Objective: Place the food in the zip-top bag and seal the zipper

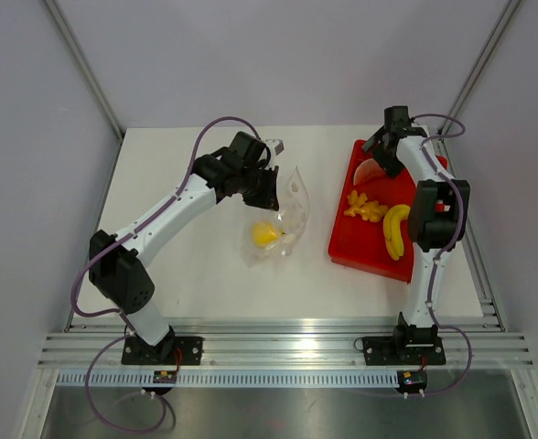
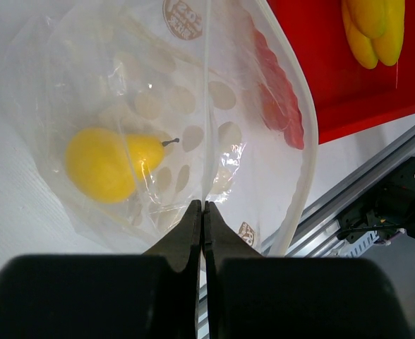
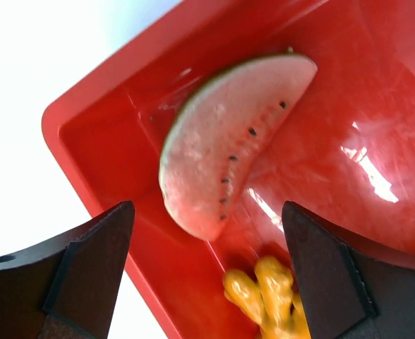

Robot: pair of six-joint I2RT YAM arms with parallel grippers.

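Observation:
A clear zip top bag point(image 1: 292, 215) stands open on the white table, with a yellow pear point(image 2: 109, 162) inside it. My left gripper is shut on the bag's thin film at its mouth. Over the far left corner of the red tray, my right gripper is open, nothing between its fingers. A watermelon slice point(image 3: 229, 145) lies on the tray floor just ahead of those fingers, apart from them. Yellow ginger-like food point(image 1: 367, 208) and bananas point(image 1: 394, 233) lie nearer the front of the tray.
The red tray point(image 1: 370, 261) has raised walls close around the food. My right forearm covers part of its right side. Bare table point(image 1: 319, 165) lies between bag and tray, and the left part of the table is clear.

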